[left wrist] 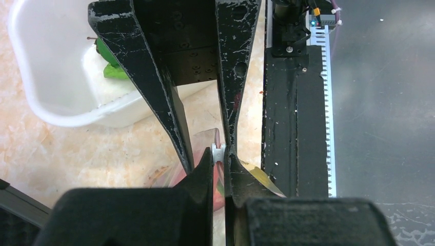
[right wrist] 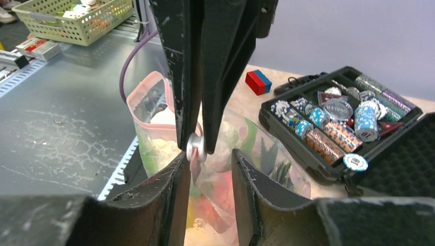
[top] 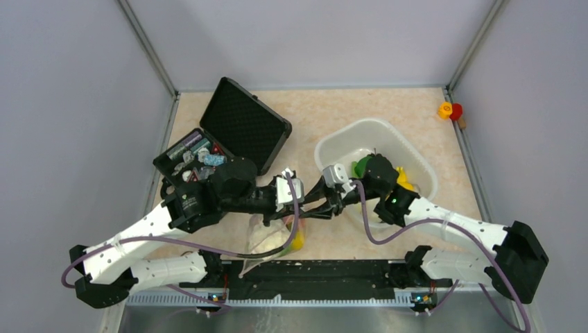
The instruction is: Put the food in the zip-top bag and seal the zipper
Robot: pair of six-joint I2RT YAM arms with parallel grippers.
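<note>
A clear zip bag (right wrist: pixel 261 154) with a pink zipper edge hangs below the grippers, with red, yellow and pale food showing through its plastic. At one end of the zipper sits a small white slider (left wrist: pixel 218 152). My left gripper is shut on this slider, with white showing between its fingertips. Facing it, my right gripper stands part open around the slider end, its fingers apart and nothing gripped. The arms hide much of the bag (top: pixel 263 236) from above, so how far the zipper is closed cannot be told.
A white bin (top: pixel 340 143) with a green pepper (left wrist: pixel 110 59) and yellow items (top: pixel 402 177) stands right of the grippers. An open black case (right wrist: pixel 338 123) lies at the left. Behind the grippers, the table (top: pixel 333 114) has bare room.
</note>
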